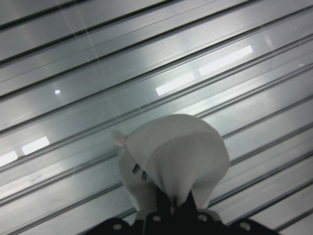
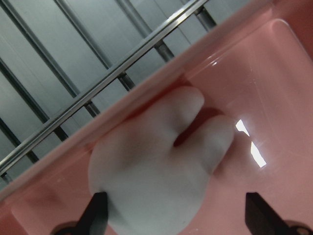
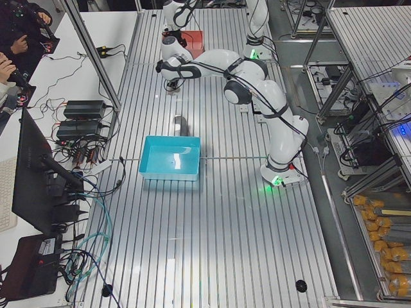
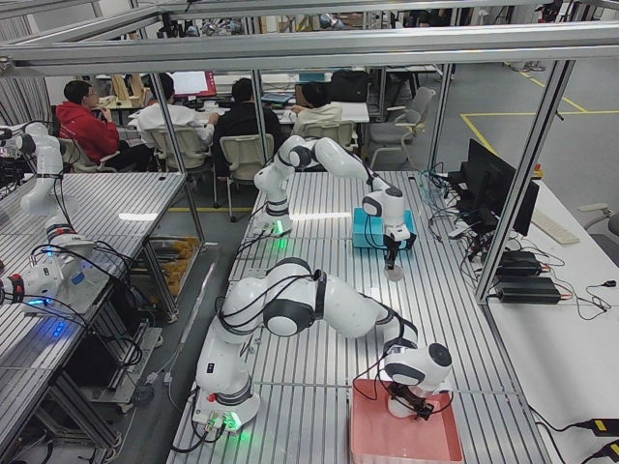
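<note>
A white plush toy (image 1: 176,152) hangs in my left gripper, which is shut on it above the slatted table; it shows small in the right view near the teal bin (image 4: 368,224). In the right wrist view another white plush (image 2: 146,176) lies in the pink bin (image 2: 264,98), against its wall. My right gripper is open around that plush, one finger close beside it.
The teal bin (image 3: 169,158) stands empty on the table. Black monitors, power units and cables (image 3: 38,179) line the table's side. The near part of the table in the left view is clear.
</note>
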